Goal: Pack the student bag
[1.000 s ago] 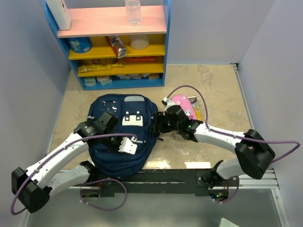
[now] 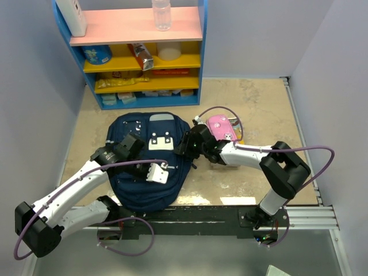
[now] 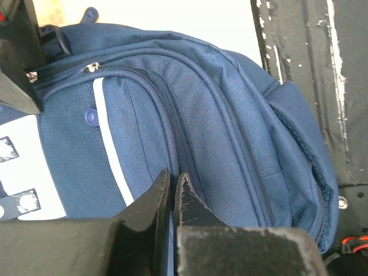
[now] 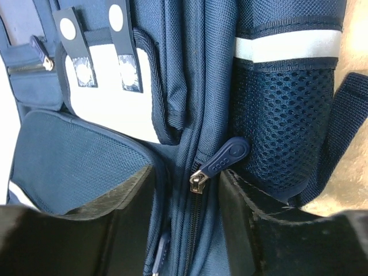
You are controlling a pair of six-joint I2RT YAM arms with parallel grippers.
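Observation:
The navy backpack [image 2: 146, 190] lies on the counter. My left gripper is shut on its fabric, pinching a seam beside a white stripe in the left wrist view. My right gripper is part open over the bag's right side, its fingertips around the zipper band, by a zipper pull [image 4: 227, 155]. The bag's white patch with two straps [image 4: 106, 103] shows above it. A pink case [image 2: 220, 126] with kitten faces lies right of the bag, partly behind my right arm.
A blue and yellow shelf [image 2: 141, 49] with bottles and packets stands at the back. The counter [image 2: 270, 109] is clear at the far right. Walls rise on both sides.
My right gripper has moved slightly left, back and down onto the bag's edge, and its arm has shifted left. My left arm has barely moved.

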